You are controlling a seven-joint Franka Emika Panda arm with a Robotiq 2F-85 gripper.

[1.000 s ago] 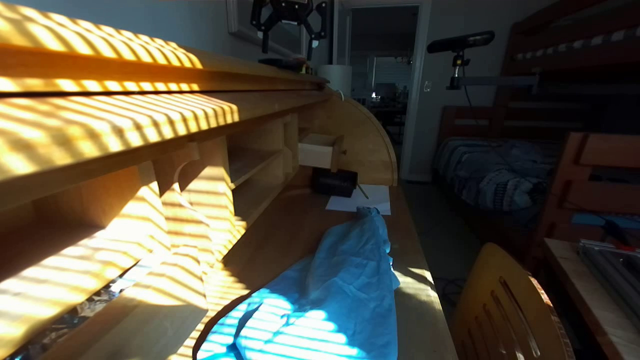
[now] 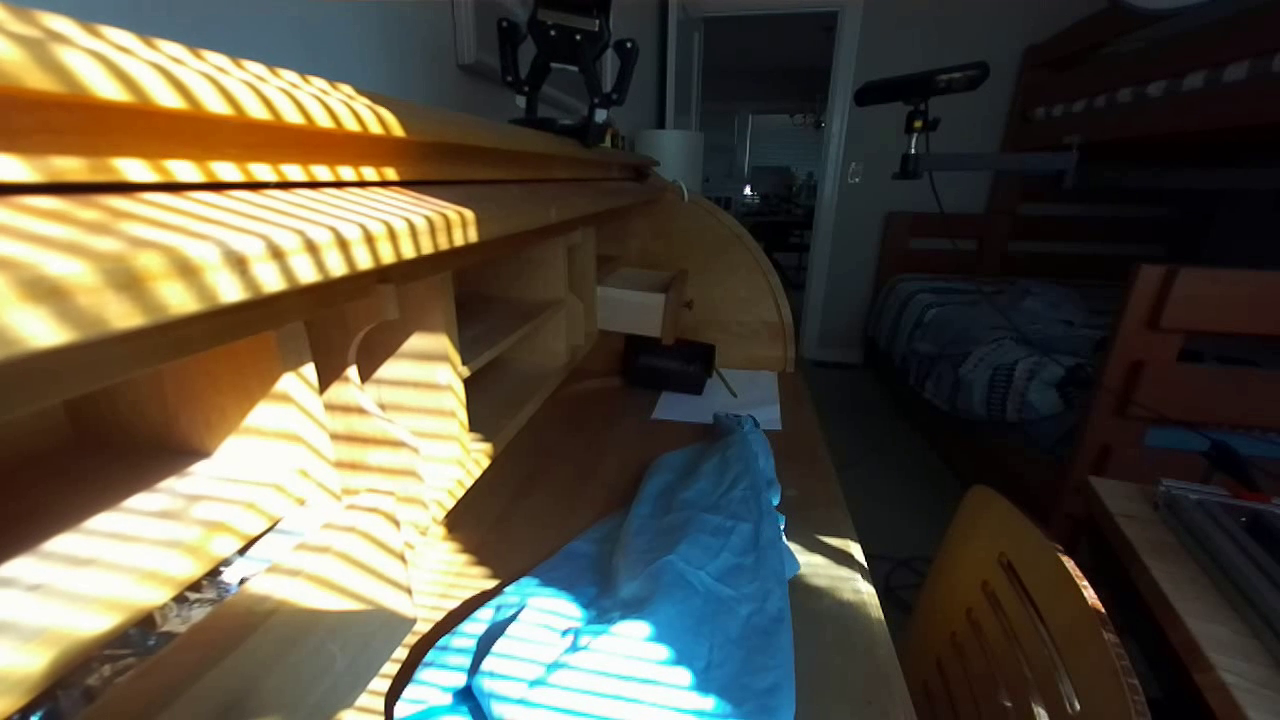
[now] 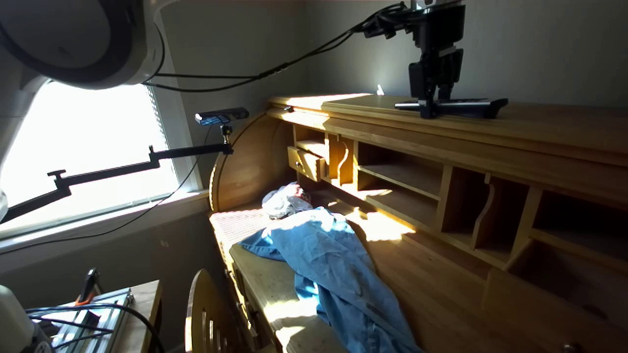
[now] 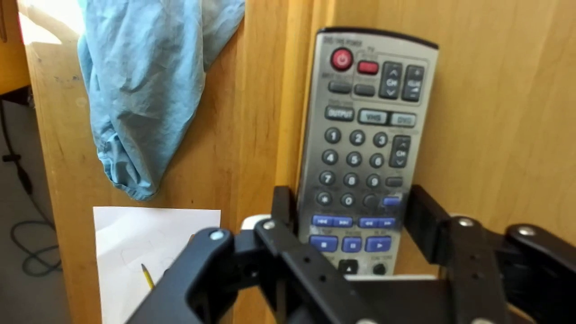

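A silver-grey remote control (image 4: 353,148) with red, grey and blue buttons lies on the wooden desk top, filling the middle of the wrist view. My gripper straddles its lower half, one black finger along each long side. Both fingers are very close to the remote's edges; whether they press on it cannot be told. From the side, in exterior view 2, the gripper (image 3: 435,106) points down over the remote (image 3: 480,108), fingertips low at the top surface. Exterior view 1 shows the gripper (image 2: 559,118) down at the desk's upper ledge.
Below, a crumpled blue cloth (image 2: 708,540) covers much of the writing surface. White paper (image 2: 744,402) and a dark box (image 2: 669,365) lie at its far end. Small drawers (image 3: 304,163) stand pulled out. A camera on an arm (image 3: 221,115) stands by the window.
My gripper has come down to the remote on the upper ledge. Its fingers, spread wide above the ledge before, are now closer together.
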